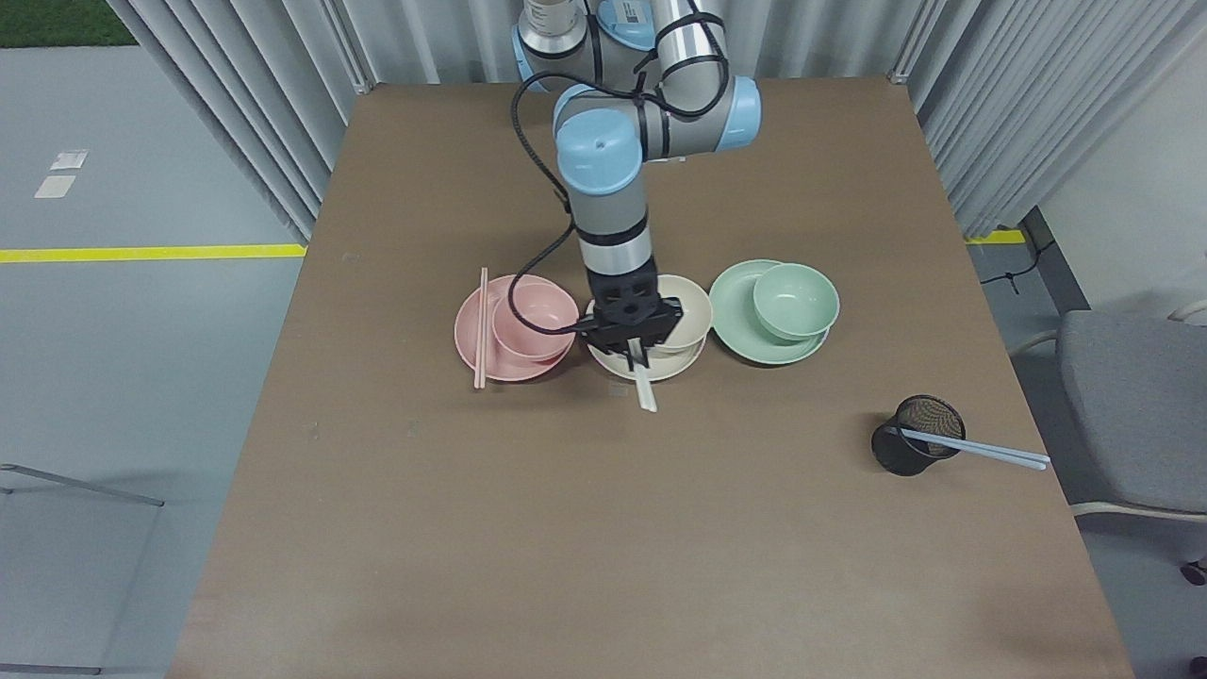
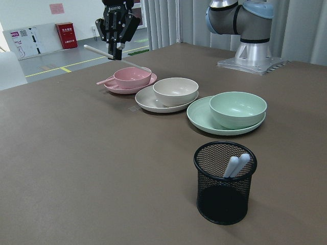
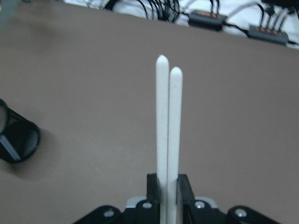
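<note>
My gripper is shut on a pair of white chopsticks (image 3: 174,116). In the front view the gripper (image 1: 636,349) hangs over the cream bowl and plate (image 1: 675,362), with the chopsticks pointing toward the near side; in the left view they are raised above the dishes. The cream bowl (image 2: 175,92) sits on its plate between a pink bowl (image 1: 532,306) on a pink plate with pink chopsticks (image 1: 481,328) across its left side, and a mint bowl (image 1: 795,300) on a mint plate (image 1: 735,317).
A black mesh cup (image 2: 222,199) holding pale blue chopsticks (image 1: 996,451) stands at the table's right edge. The near and left parts of the brown table (image 1: 588,543) are clear. In the wrist view, cables and dark boxes (image 3: 205,21) lie beyond the table edge.
</note>
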